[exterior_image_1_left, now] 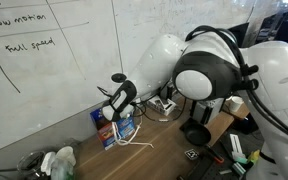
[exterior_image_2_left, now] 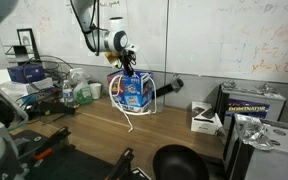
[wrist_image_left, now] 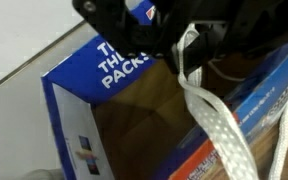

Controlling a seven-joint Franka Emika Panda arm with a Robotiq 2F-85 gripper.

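Observation:
A blue box [exterior_image_2_left: 134, 92] stands at the back of the wooden table near the whiteboard, with its top open in the wrist view. A white rope or lace [wrist_image_left: 219, 128] runs up from the lower right of the wrist view to my gripper, which is shut on it over the open box. More of the white rope [exterior_image_2_left: 118, 101] loops around the box and trails onto the table in exterior view 2. The inside of the box [wrist_image_left: 134, 125] looks brown and empty where it shows. Dark gripper parts hide the far side of the box.
A black pan [exterior_image_2_left: 181, 160] sits at the front of the table. To the right stand a silver-and-black unit [exterior_image_2_left: 249, 108] and a small white-and-black box [exterior_image_2_left: 206, 118]. Bags and bottles [exterior_image_1_left: 59, 162] crowd the left end. Bare wood [exterior_image_2_left: 114, 135] lies before the box.

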